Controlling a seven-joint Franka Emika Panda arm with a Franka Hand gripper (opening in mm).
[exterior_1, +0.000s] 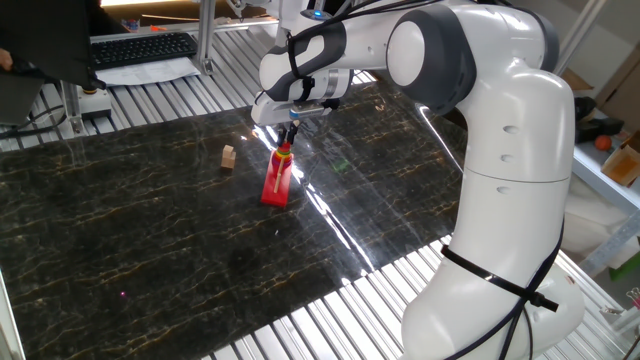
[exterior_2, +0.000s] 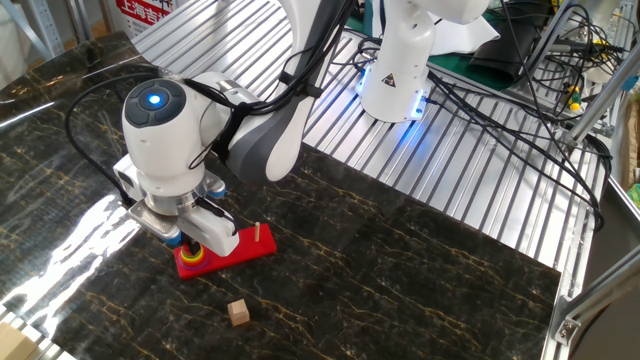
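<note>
A flat red board (exterior_1: 276, 192) (exterior_2: 250, 246) lies on the dark marble-patterned table. At its far end in exterior view 1 sits a small stack of coloured rings (exterior_1: 284, 155), with a yellow one (exterior_2: 192, 258) clearly visible. A bare wooden peg (exterior_2: 257, 232) stands upright near the board's other end. My gripper (exterior_1: 287, 143) points down right at the rings, its dark fingers reaching the top of the stack. The arm's hand partly covers this spot in exterior view 2. Whether the fingers grasp a ring is too small to make out.
Small wooden blocks (exterior_1: 228, 158) (exterior_2: 238, 312) rest on the table a short way from the board. Much of the table around them is clear. A keyboard (exterior_1: 143, 48) lies beyond the table, and the arm's own white base (exterior_2: 392, 92) stands on the slatted metal surface.
</note>
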